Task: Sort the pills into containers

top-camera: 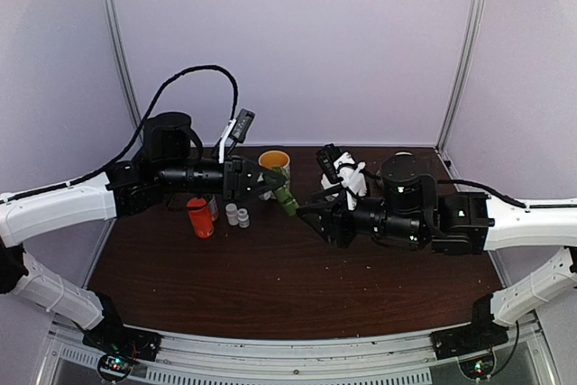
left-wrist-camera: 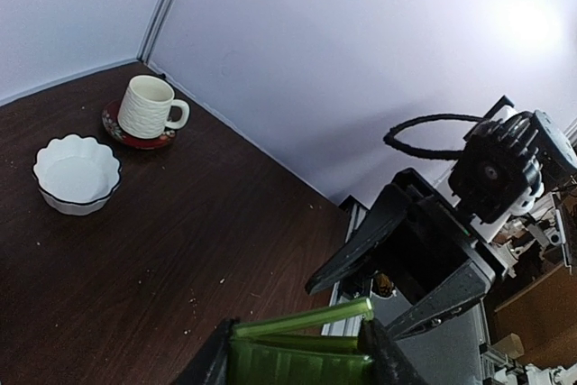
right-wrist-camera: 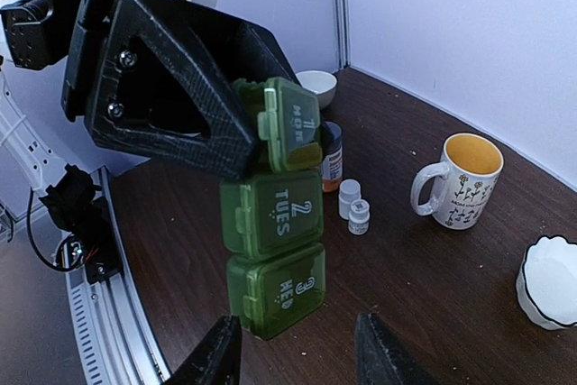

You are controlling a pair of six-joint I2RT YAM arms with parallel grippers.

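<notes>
A green weekly pill organizer (top-camera: 285, 196) is held in the air above the table by my left gripper (top-camera: 269, 179), shut on its upper end. Lids marked MON, TUES and WED show in the right wrist view, the TUES compartment (right-wrist-camera: 272, 214) hanging clear below the left fingers. My right gripper is open, its two fingertips apart and close to the organizer's lower end, with nothing gripped. An orange bottle (top-camera: 200, 219) and two small white bottles (right-wrist-camera: 358, 217) stand on the table behind. No loose pills can be made out.
A floral mug (right-wrist-camera: 464, 182) stands at the back. A scalloped white dish (left-wrist-camera: 78, 173) and a white cup (left-wrist-camera: 147, 107) on a red saucer (left-wrist-camera: 110, 121) are towards the back right. The front of the table (top-camera: 297, 290) is bare.
</notes>
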